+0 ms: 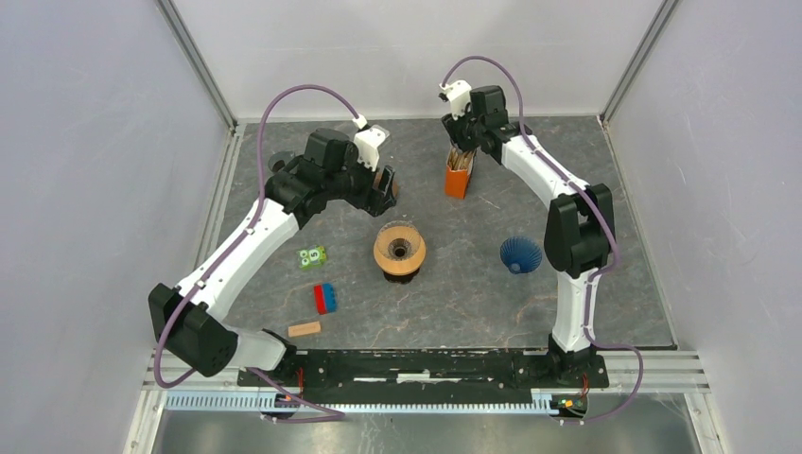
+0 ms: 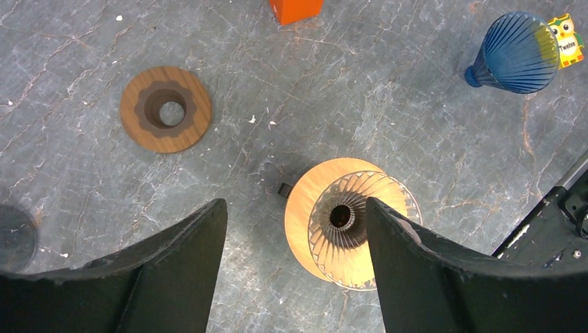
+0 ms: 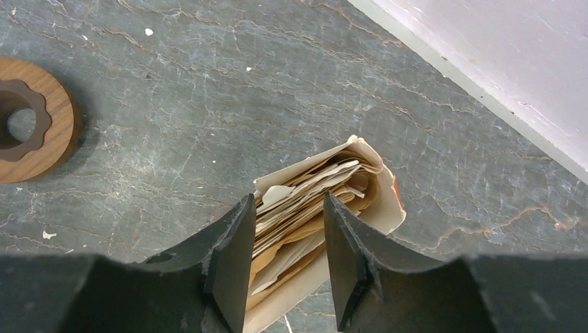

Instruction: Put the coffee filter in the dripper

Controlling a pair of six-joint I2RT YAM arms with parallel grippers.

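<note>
Coffee filters (image 3: pixel 305 208) stand packed in an orange box (image 1: pixel 456 183) towards the back of the table. Over that box hangs my right gripper, its fingers apart on either side of the filters, with no filter clearly gripped. The dripper is a clear ribbed cone (image 2: pixel 371 208) in a round wooden collar (image 1: pixel 400 249) near the table's middle; its inside looks empty. My left gripper is open and holds nothing, up behind the dripper in the top view.
A blue ribbed cup (image 1: pixel 521 254) lies at the right. A wooden ring (image 2: pixel 166 109) sits behind the dripper, and a clear glass (image 2: pixel 15 238) stands left. A red-blue block (image 1: pixel 325 299), a green owl piece (image 1: pixel 312 257) and a wooden block (image 1: pixel 305 329) lie front left.
</note>
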